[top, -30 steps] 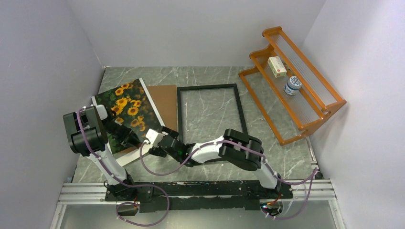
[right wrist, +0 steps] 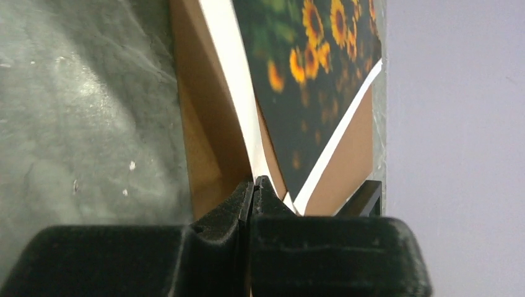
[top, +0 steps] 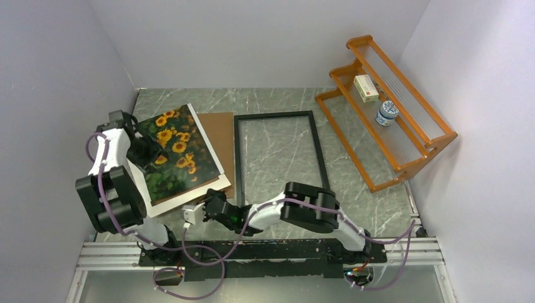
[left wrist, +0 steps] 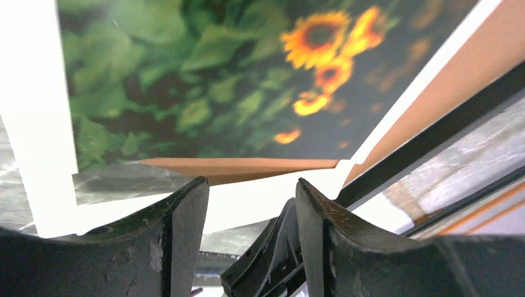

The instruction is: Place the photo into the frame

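The sunflower photo [top: 180, 148] with its white border [top: 170, 203] lies tilted at the left, partly over a brown backing board [top: 219, 136]. In the left wrist view a gap separates the picture's lower edge from the white border. The right gripper is shut on the white border near its lower right corner; the pinched spot itself is mostly covered by the fingers. Above the photo's left side, the left gripper stands open with nothing between its fingers. The empty black frame [top: 277, 115] lies flat right of the board.
A wooden shelf [top: 372, 113] at the right carries a small box [top: 366, 88] and a blue-and-white jar [top: 387, 113]. The right forearm [top: 306, 205] crosses the frame's lower side. Bare marble table shows inside the frame.
The right gripper has moved left and toward the front. The left gripper has swung left and up, away from the lower border. The photo has shifted slightly right.
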